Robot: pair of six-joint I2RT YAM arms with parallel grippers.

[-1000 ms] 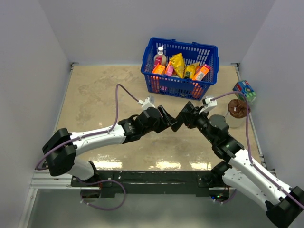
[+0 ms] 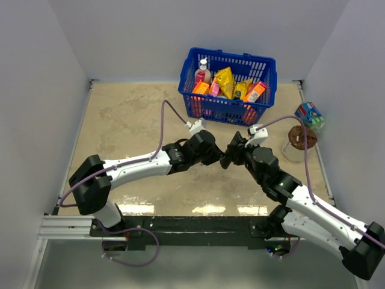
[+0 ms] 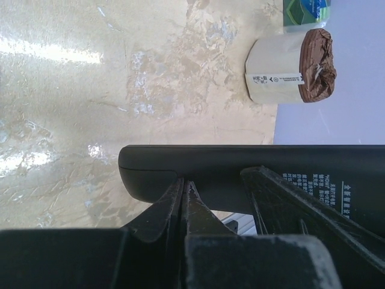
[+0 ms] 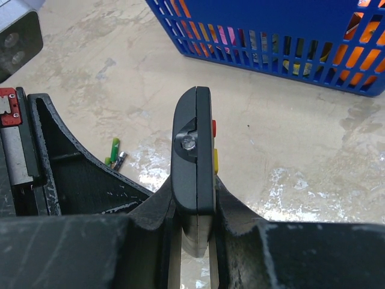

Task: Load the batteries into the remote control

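A black remote control [image 4: 191,144] is gripped by my right gripper, end-on in the right wrist view, with red and yellow buttons at its right side. In the left wrist view the remote [image 3: 225,171] lies across the picture, its printed back showing a seam near the left end. My left gripper is shut at that seam, nothing visible between its tips; whether it presses on the casing, I cannot tell. From above, the grippers almost meet over the table. Small batteries [image 4: 115,149] with green wrappers lie on the table beyond the left gripper's finger [image 4: 90,180].
A blue basket [image 2: 228,111] full of goods stands at the back. At the right edge are a paper-wrapped roll with a brown top [image 2: 302,138] and a green-blue package [image 2: 310,115]. Bare tabletop [image 2: 126,114] stretches over the left side.
My left arm has advanced to the right, and its fingers, which looked parted a second ago, are now together at the remote. The right arm has shifted slightly leftward, still holding the remote.
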